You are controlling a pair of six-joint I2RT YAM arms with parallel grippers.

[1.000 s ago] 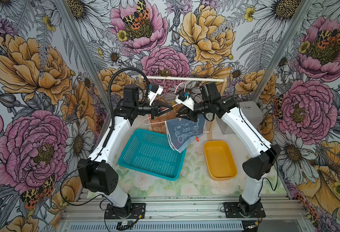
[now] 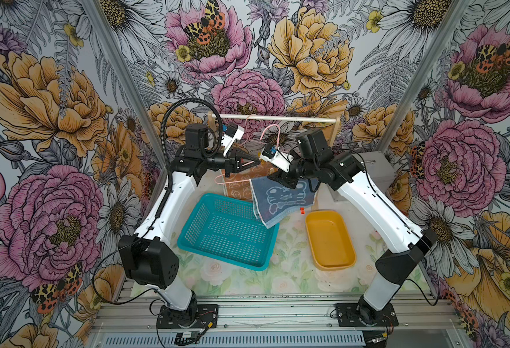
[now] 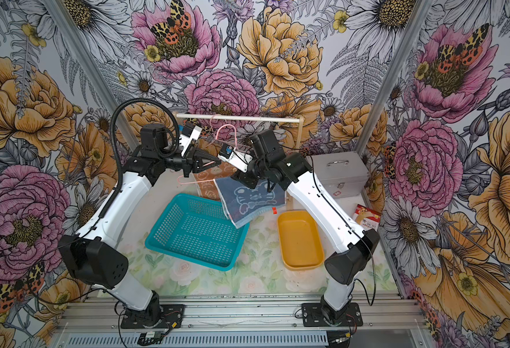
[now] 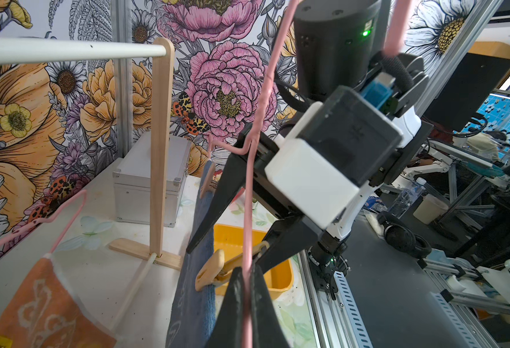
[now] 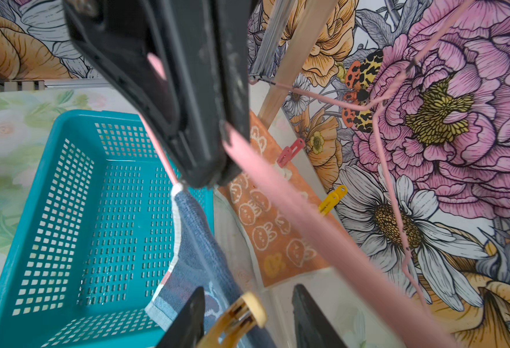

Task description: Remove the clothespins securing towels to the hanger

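Observation:
My left gripper is shut on a pink hanger wire (image 4: 248,220). The blue towel (image 5: 191,249) hangs from the hanger. A wooden clothespin (image 4: 211,269) sits on that towel's edge, between the open fingers of my right gripper; whether they touch it I cannot tell. The orange towel (image 5: 275,232) hangs behind on another hanger, with a pink clothespin (image 5: 289,152) and a yellow clothespin (image 5: 333,198) on it. A small red piece (image 2: 302,210), likely a clothespin, shows at the blue towel's lower right.
The teal basket (image 2: 186,232) stands front left, partly under the blue towel, and the yellow tray (image 2: 330,237) front right. A wooden rack (image 4: 160,150) spans the back, with a metal case (image 3: 339,174) at its right.
My right arm has shifted and turned a little forward and right; the blue towel's lower right has moved slightly right. My left arm has risen slightly.

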